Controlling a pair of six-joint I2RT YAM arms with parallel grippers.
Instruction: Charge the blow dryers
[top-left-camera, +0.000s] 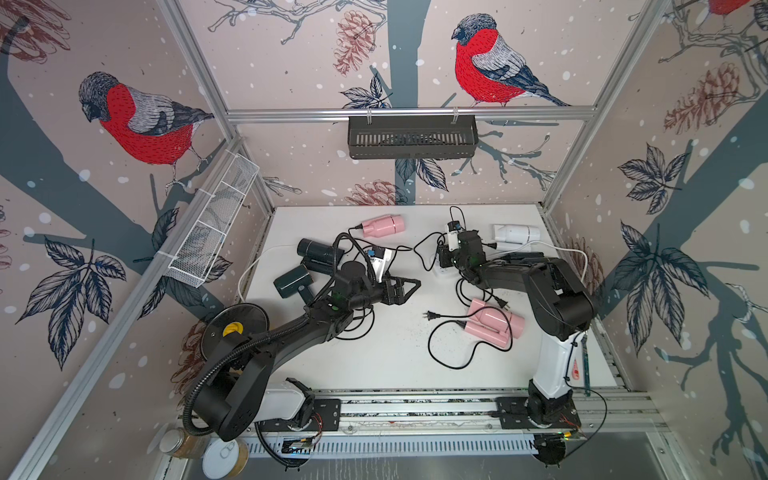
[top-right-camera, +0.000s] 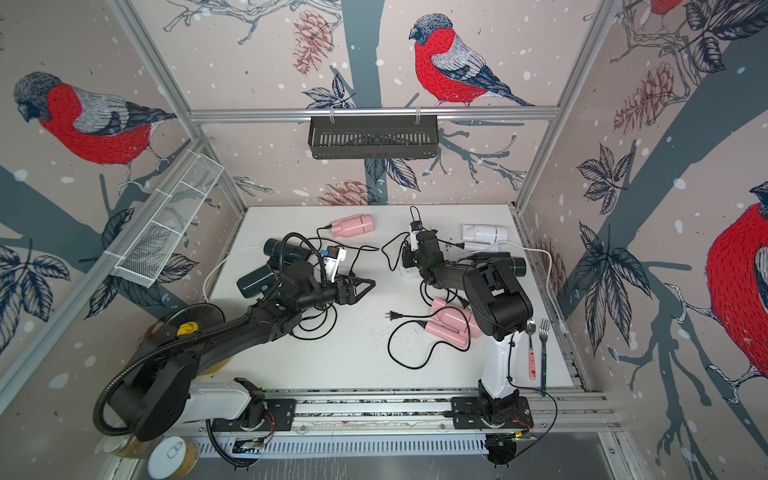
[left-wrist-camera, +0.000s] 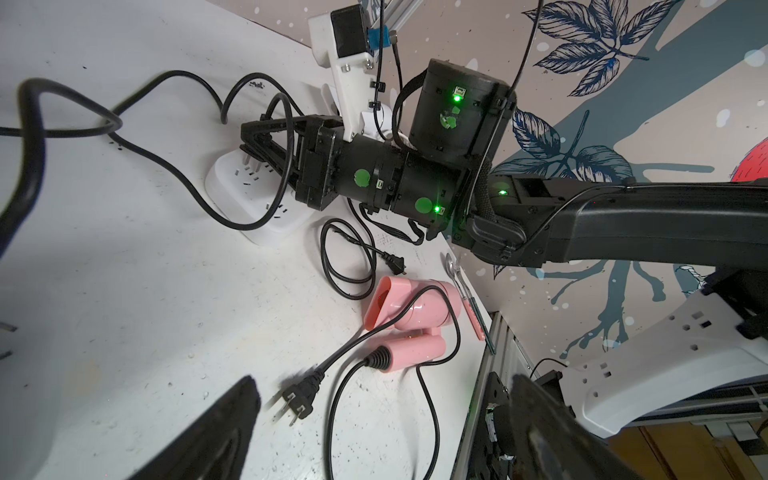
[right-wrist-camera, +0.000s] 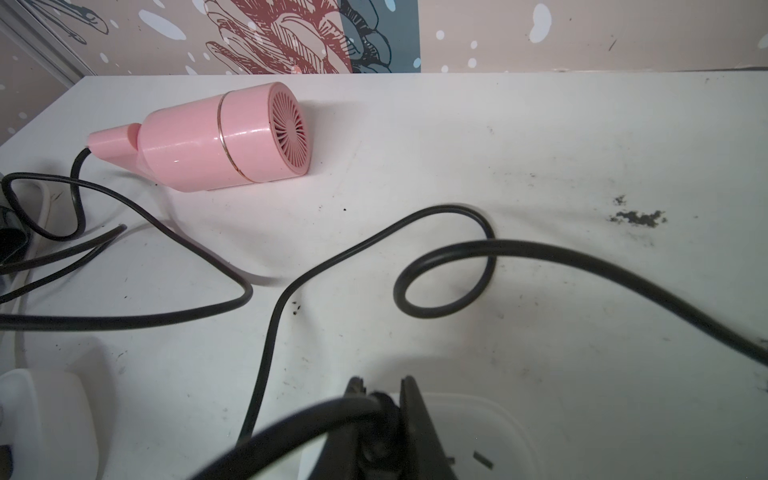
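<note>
My right gripper is shut on a black plug (right-wrist-camera: 384, 424), held just over a white socket block (left-wrist-camera: 232, 196); how far the plug's prongs are in is hard to tell. My left gripper (top-left-camera: 408, 288) stands open over the left-middle of the table, nothing between its fingers. A pink dryer (right-wrist-camera: 208, 140) lies at the back. Two more pink dryer parts (left-wrist-camera: 412, 352) lie front right with a loose plug (left-wrist-camera: 300, 396). Dark dryers (top-right-camera: 256, 280) lie left, and a white dryer (top-right-camera: 484, 233) and a dark one (top-right-camera: 512, 265) lie back right.
Black cords snake across the table (top-left-camera: 408, 360). A second white socket block shows at left in the right wrist view. Cutlery (top-right-camera: 532, 360) lies on the right edge; a bowl (top-left-camera: 232, 320) sits front left. A wire shelf hangs on the left.
</note>
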